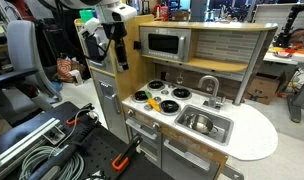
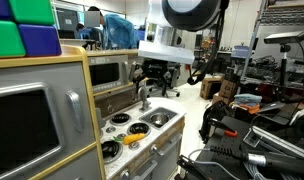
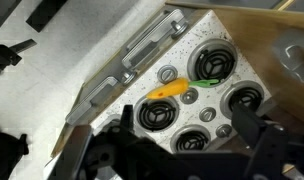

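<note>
An orange toy carrot with a green top (image 3: 170, 90) lies across the stove top (image 3: 177, 62) between the burners in the wrist view. It shows small and orange on the stove in exterior view 2, too (image 2: 135, 138). High above the counter, up and left of the stove in exterior view 1, hangs my gripper (image 1: 114, 58). Its dark fingers stand apart along the bottom of the wrist view, nothing between them. A clear gap separates the gripper from the carrot.
A sink with a faucet (image 1: 202, 122) is right of the stove, below a shelf with a microwave (image 1: 164, 43). The tall wooden cabinet (image 1: 135, 72) stands close beside the gripper. Drawers with metal handles (image 3: 157, 38) run along the counter front.
</note>
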